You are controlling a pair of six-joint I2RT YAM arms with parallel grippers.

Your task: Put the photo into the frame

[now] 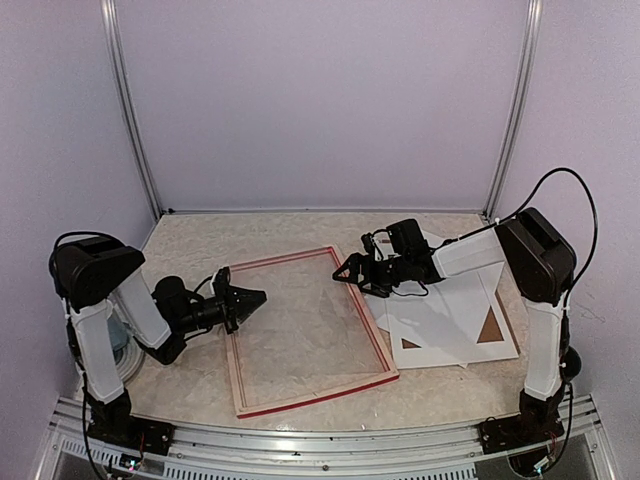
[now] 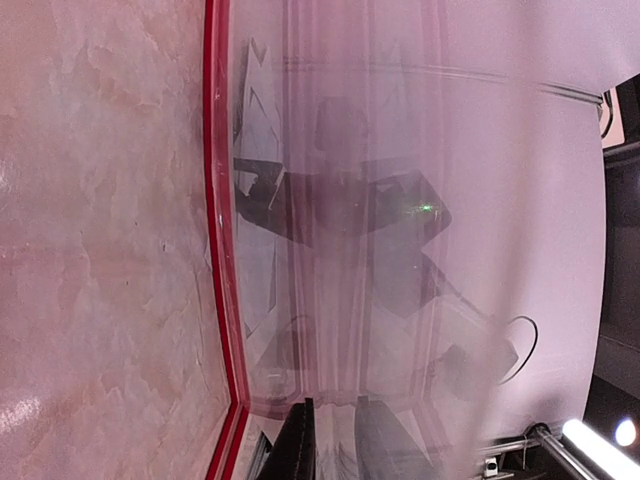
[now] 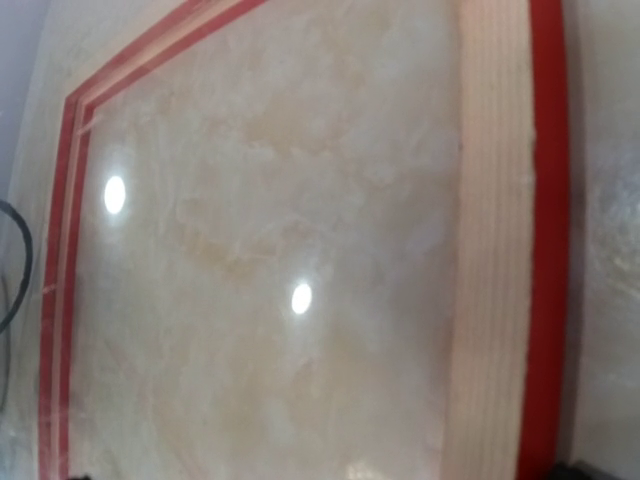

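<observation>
The frame (image 1: pixel 385 370), pale wood with red edging and a clear sheet, lies tilted on the counter in the middle. My left gripper (image 1: pixel 245 305) is at its left side, shut on what appears to be the clear sheet (image 2: pixel 480 250), which fills much of the left wrist view. My right gripper (image 1: pixel 350 270) rests over the right rail, whose red edge (image 3: pixel 545 240) runs close in the right wrist view; its fingers are mostly out of that view and stand open. No photo can be made out inside the frame.
White boards (image 1: pixel 440 330) with brown corner pieces lie stacked right of the frame, under the right arm. Round items (image 1: pixel 128 360) sit at the far left behind the left arm. The counter behind the frame (image 1: pixel 210 235) is clear.
</observation>
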